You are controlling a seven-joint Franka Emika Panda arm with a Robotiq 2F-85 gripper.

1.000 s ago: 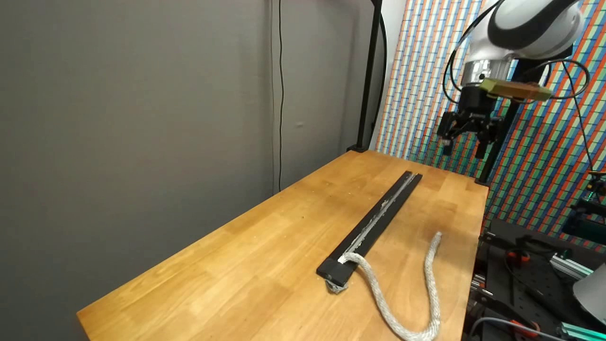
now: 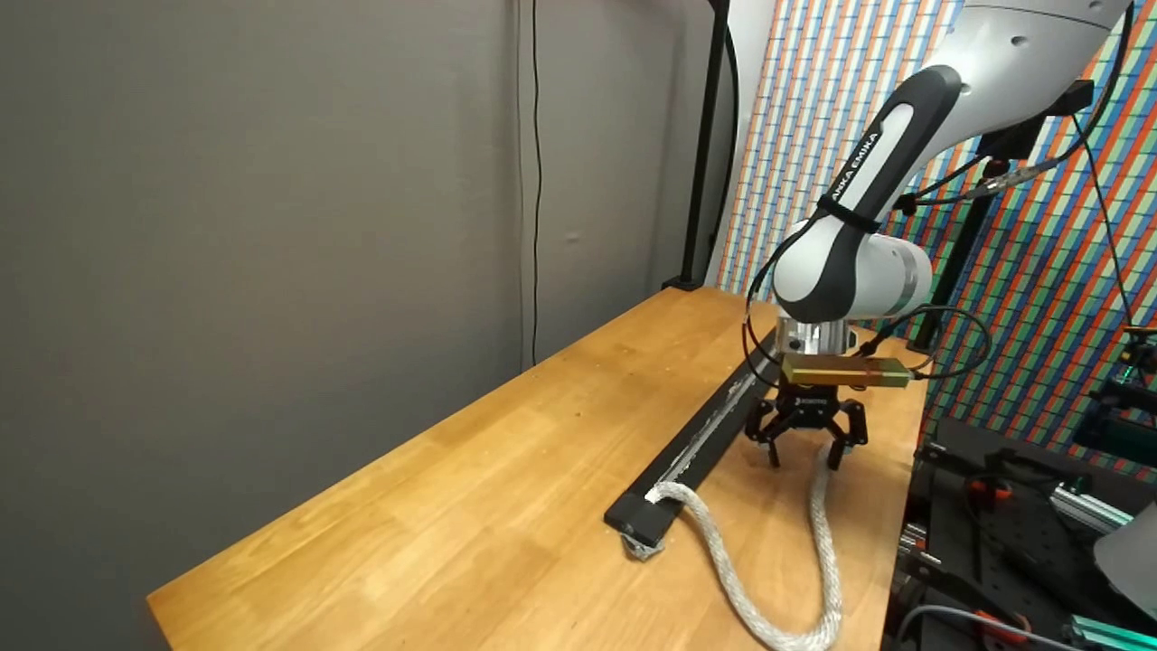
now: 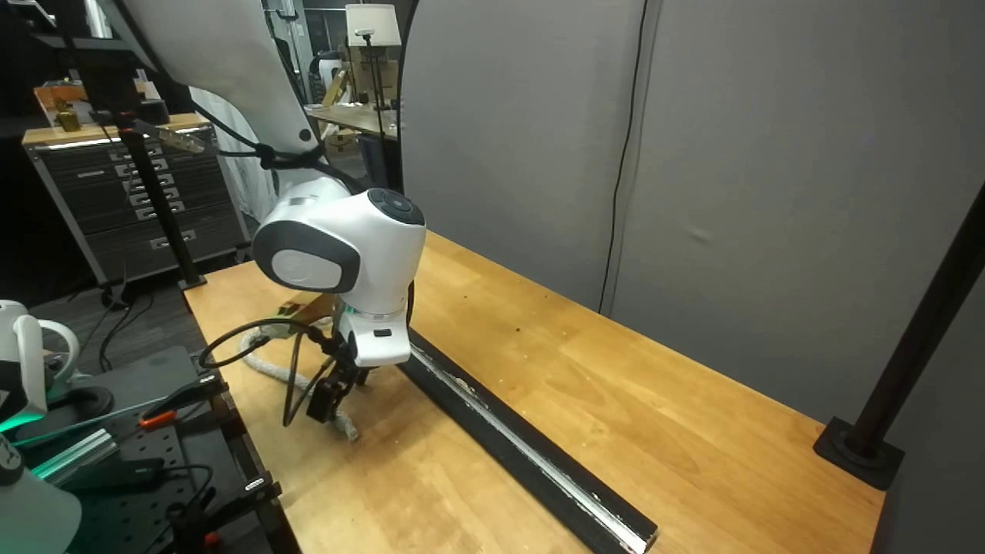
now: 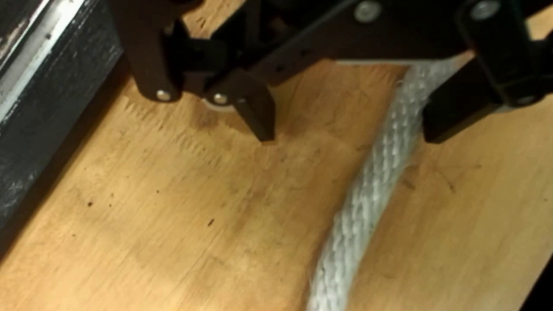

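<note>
A pale grey braided rope (image 2: 740,595) curves across the table in a U. One end meets the near end of a long black bar (image 2: 694,439) with a pale strip along its middle. Down near the rope's loose end is my gripper (image 2: 804,460). From the wrist view, its fingers stand apart, and the rope (image 4: 369,181) passes between the fingers, right by the one on the right. Wide bare wood separates the rope from the other finger. Whether the right finger touches the rope I cannot tell. The rope's tip is hidden under the gripper in the wrist view.
Wood is bare on the table (image 2: 466,510) left of the bar. A black post (image 3: 873,406) rises at one corner. Beside the table's edge sits a dark cart (image 3: 138,452) with tools and cables. A grey wall (image 2: 260,271) stands behind.
My arm has come down and to the left in exterior view 1, from above the table's far corner to the rope's loose end. The rope and bar look unmoved.
</note>
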